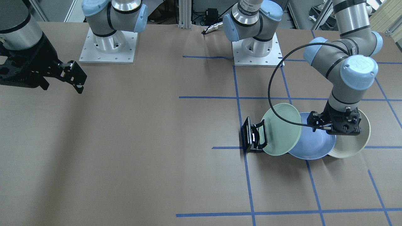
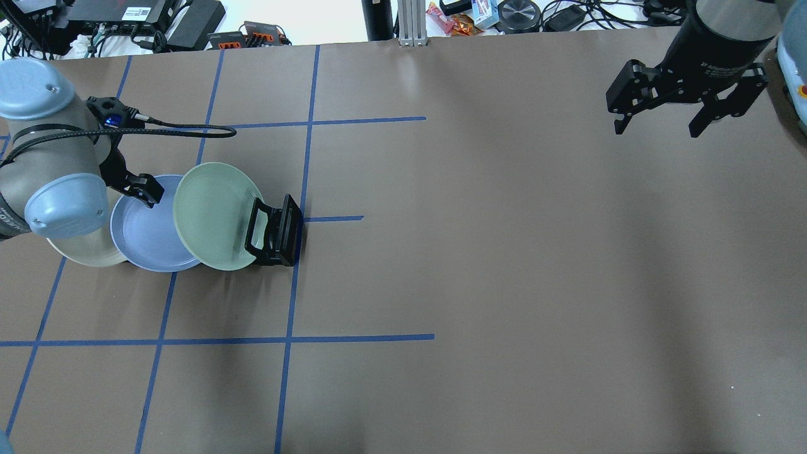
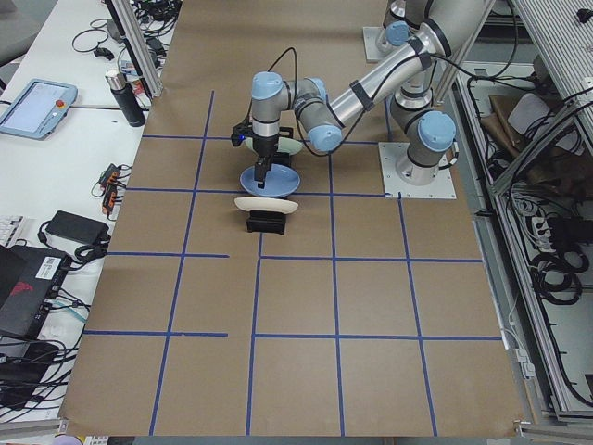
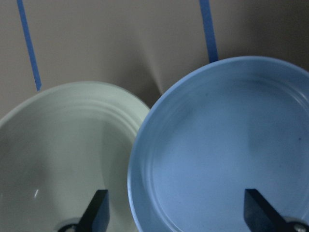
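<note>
My gripper (image 1: 331, 126) hangs low over the blue plate (image 1: 312, 145) and the cream plate (image 1: 356, 141) behind it. A mint plate (image 1: 280, 130) leans at the other end of the row, in a black rack (image 1: 250, 137). In the left wrist view the two fingertips sit wide apart, one over the cream plate (image 4: 58, 154), the other over the blue plate (image 4: 227, 140), the blue rim between them. My gripper is open with nothing held.
A second black gripper (image 2: 685, 94) hangs at the opposite end of the table. The middle of the table (image 2: 492, 250) is bare. Other arm bases stand along the back edge.
</note>
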